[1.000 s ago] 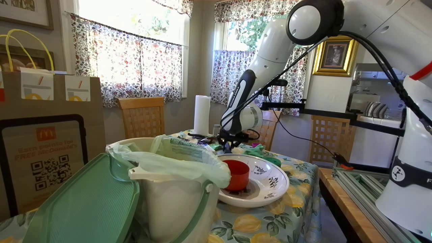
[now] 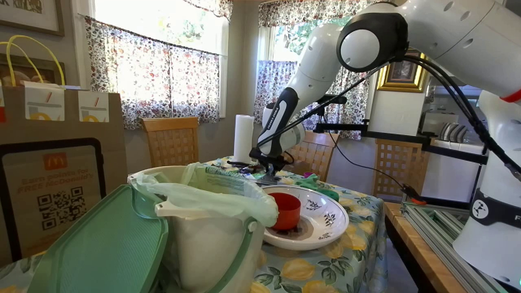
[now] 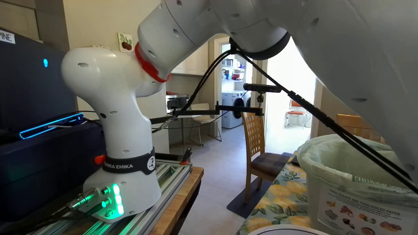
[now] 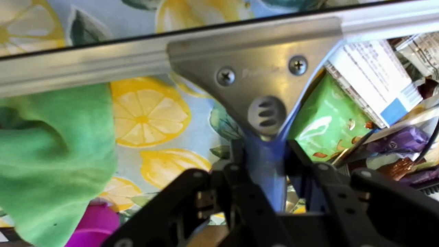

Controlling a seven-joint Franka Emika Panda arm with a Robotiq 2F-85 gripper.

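Note:
A squeegee with a metal head and a translucent bluish handle fills the middle of the wrist view. My gripper is shut on that handle, one dark finger to either side. The long blade crosses the upper part of the view above the lemon-print cloth. In exterior view 1 the gripper is over the far part of the table, behind the white bowl. How high the squeegee sits above the cloth is hard to tell.
A green cloth and a magenta object lie left in the wrist view; packaged snacks crowd the right. A red cup stands in the bowl, beside a lined bin. A paper towel roll stands behind.
The arm and gripper have shifted left and slightly up in exterior view 1. More of the squeegee's grey head shows beneath the gripper. The bowl, cup and bin have stayed put.

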